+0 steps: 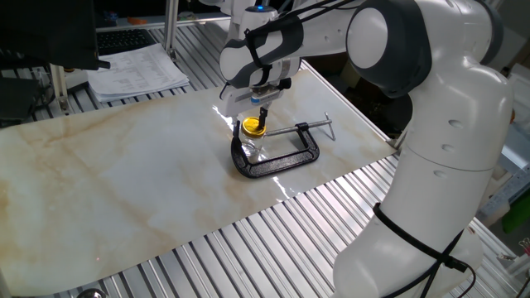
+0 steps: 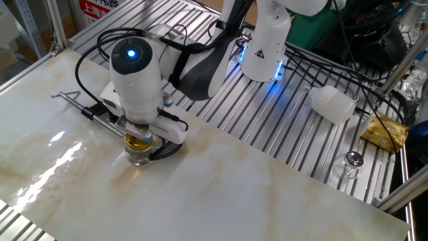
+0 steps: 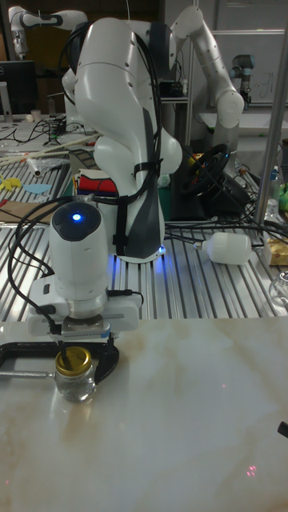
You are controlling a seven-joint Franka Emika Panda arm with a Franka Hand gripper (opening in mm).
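A small glass jar (image 3: 77,389) with a gold lid (image 1: 253,127) stands upright on the marble-patterned board. Around it lies a black C-clamp (image 1: 281,163), flat on the board, its metal screw rod (image 1: 290,128) pointing at the jar. Directly above the lid my gripper (image 1: 251,124) points down, one dark finger (image 1: 263,117) at the lid's right side and the other at its left. Whether the fingers press on the lid or stand just clear of it cannot be made out. In exterior view 2 the hand hides part of the lid and clamp.
The marble-patterned board (image 1: 108,190) is clear over a wide area to one side of the jar. Papers (image 1: 139,73) lie beyond it. On the slatted table are a white bulb-shaped object (image 2: 332,104), a yellow packet (image 2: 385,132) and a small glass container (image 2: 349,165).
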